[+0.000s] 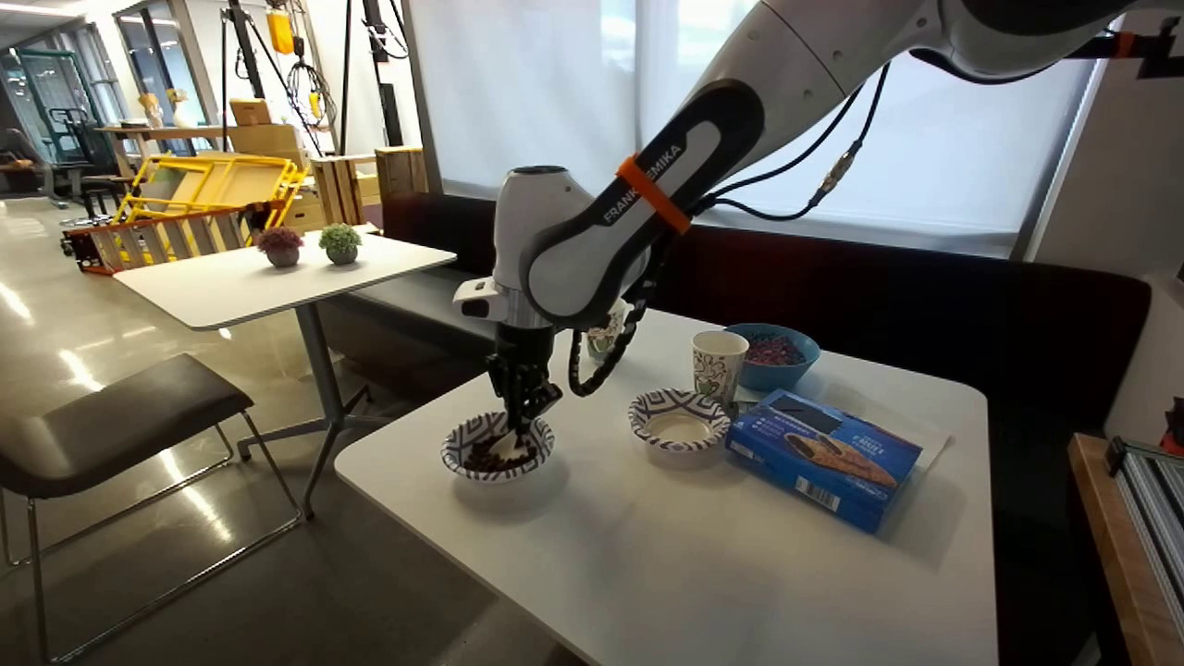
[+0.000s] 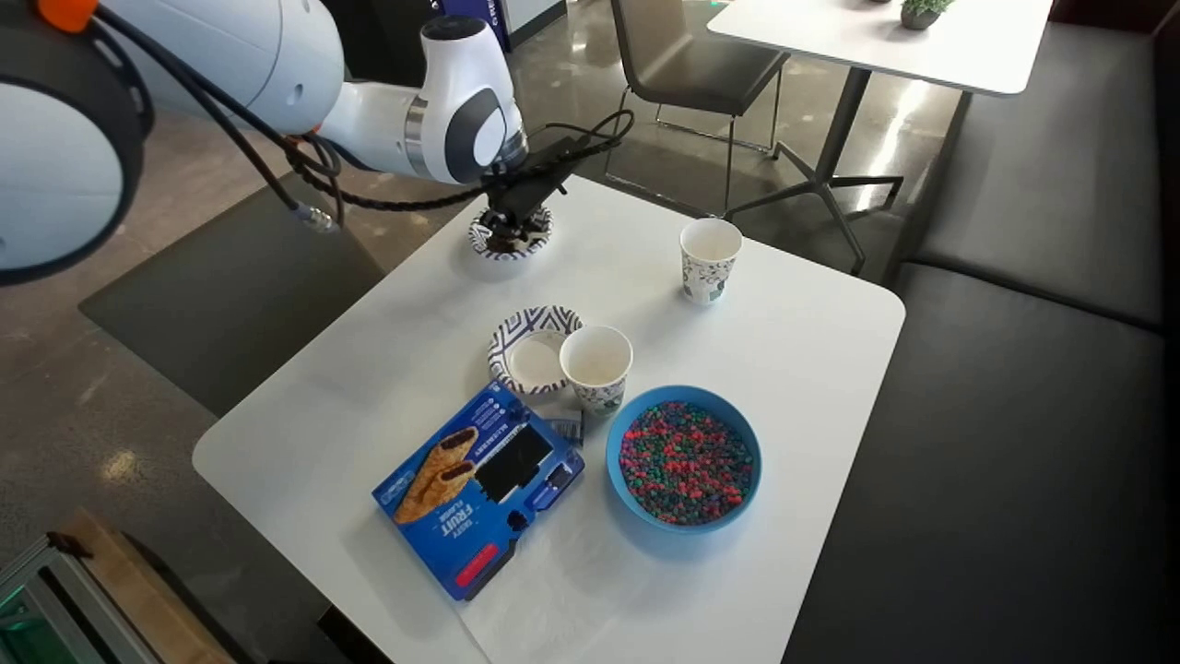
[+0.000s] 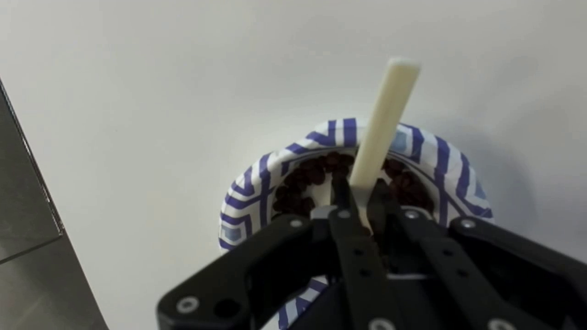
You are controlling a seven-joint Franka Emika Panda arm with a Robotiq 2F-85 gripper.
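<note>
My gripper is shut on a pale stick-like handle point(image 3: 385, 118), which slants up out of the fingers in the wrist view. Below it is a paper bowl point(image 3: 239, 214) with a blue and white pattern, holding dark red bean-like pieces point(image 3: 300, 184). A whitish part, seemingly the handle's lower end, shows among the pieces, but the fingers hide most of it. In exterior view 1 the gripper point(image 1: 522, 427) reaches down into this bowl point(image 1: 455, 450) near the table's left edge.
A second patterned bowl point(image 1: 677, 431), looking empty, stands mid-table beside a blue snack box point(image 1: 827, 455). Two paper cups point(image 2: 597, 371) and a blue bowl point(image 2: 755, 487) of coloured bits are farther off. The front of the table is clear.
</note>
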